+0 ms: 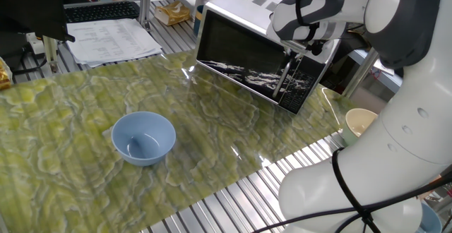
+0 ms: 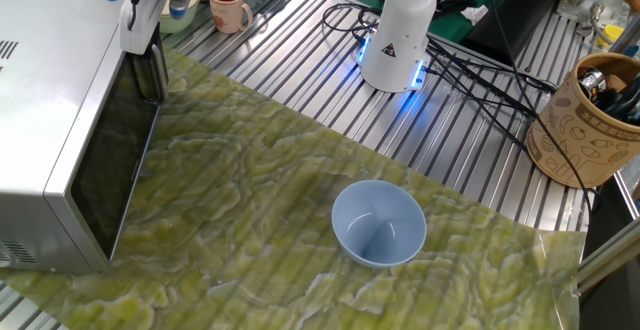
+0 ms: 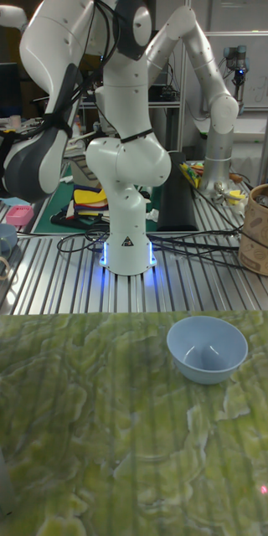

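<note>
A silver microwave (image 1: 244, 7) with a dark glass door (image 1: 236, 53) stands at the back of the green marbled mat, its door shut. Its upright handle (image 1: 284, 78) is near the door's right side. My gripper (image 1: 296, 48) is at the top end of this handle; in the second exterior view the gripper (image 2: 148, 35) also reaches the handle (image 2: 158, 70). Whether its fingers are closed around the handle is too small to tell. A light blue bowl (image 1: 143, 140) rests upright and empty on the mat, well apart from the gripper; the third exterior view shows the bowl (image 3: 206, 350) too.
A pale green bowl (image 1: 359, 122) and a pink mug (image 2: 229, 8) stand on the slatted table beside the mat. A brown utensil bucket (image 2: 585, 120) is at the far right. Papers (image 1: 113, 41) lie behind the mat. The mat between microwave and blue bowl is clear.
</note>
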